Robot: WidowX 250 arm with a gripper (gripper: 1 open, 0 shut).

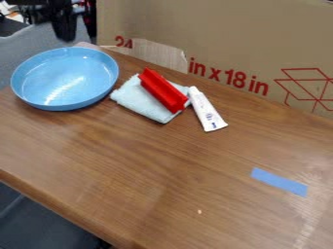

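My gripper (58, 23) is a dark, blurred shape at the top-left edge, mostly out of frame, above and behind a blue round tray (62, 80); whether it is open or shut is not clear. Right of the tray, a red object (163, 89) lies on a folded pale cloth (134, 101). A white tube-like item (205, 109) lies beside them to the right.
The wooden table (156, 185) is clear across the front and right, apart from a strip of blue tape (278, 181). A large cardboard box (235, 39) walls off the back. The table's edge runs along the lower left, with a dark gap beyond.
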